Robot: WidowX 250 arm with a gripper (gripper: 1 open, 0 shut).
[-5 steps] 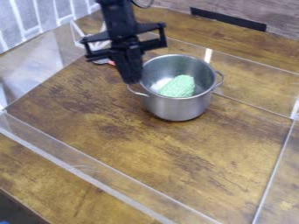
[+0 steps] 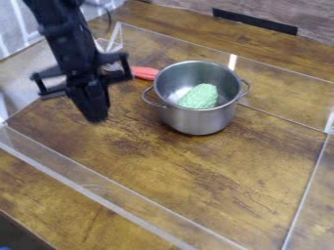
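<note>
A steel pot point(image 2: 196, 117) with two side handles stands on the wooden table, holding a pale green oblong object point(image 2: 198, 96). My black gripper point(image 2: 89, 105) hangs to the left of the pot, apart from it, blurred, with nothing visible between its fingers; how its fingers stand is hard to make out. Behind the pot, a red object point(image 2: 145, 72) lies on the table, partly hidden by the pot.
Clear plastic panels or edging run along the left, front and right of the work area. The wooden table point(image 2: 196, 186) is bare in front of the pot.
My gripper has moved left and down, away from above the pot's left rim, uncovering more of the red object. The pot and its content look unmoved.
</note>
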